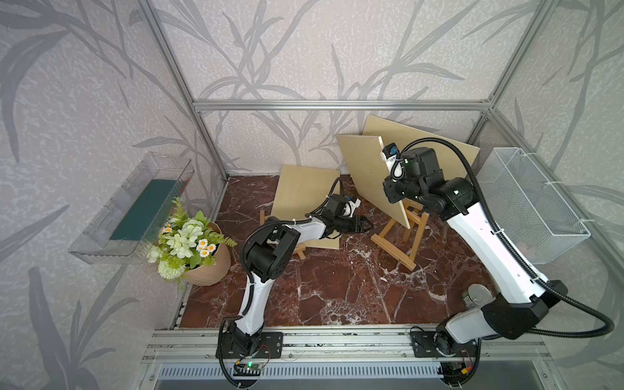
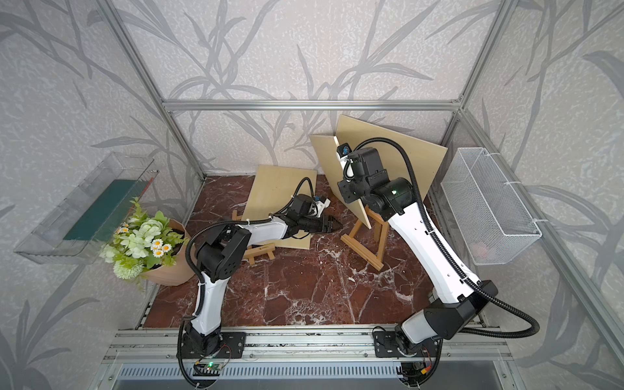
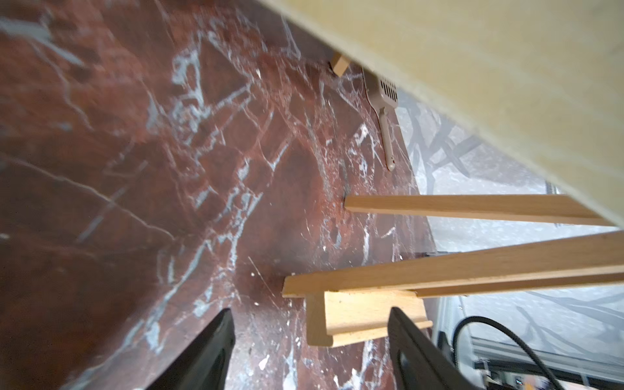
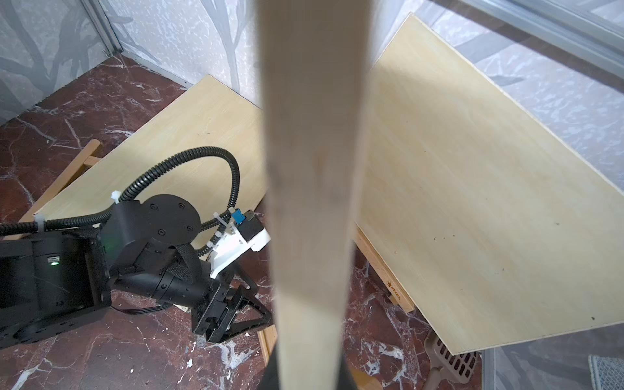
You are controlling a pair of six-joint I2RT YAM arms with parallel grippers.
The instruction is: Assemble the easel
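My right gripper (image 1: 394, 185) is shut on the edge of a tall board (image 1: 360, 162), which stands tilted above a wooden easel (image 1: 393, 250) and fills the middle of the right wrist view edge-on. My left gripper (image 1: 360, 224) is low, just left of that easel, its fingers apart with nothing between them; its wrist view shows the easel's ledge (image 3: 364, 315) beyond the fingertips. Another board (image 1: 305, 185) lies over a second wooden easel (image 2: 260, 252) behind the left arm.
A larger board (image 2: 409, 156) leans at the back right. A potted plant (image 1: 195, 247) is at left, near a clear tray (image 1: 91, 253). A mesh basket (image 2: 487, 208) hangs at right. A slotted scoop (image 4: 448, 357) lies by the right wall. The front middle floor is clear.
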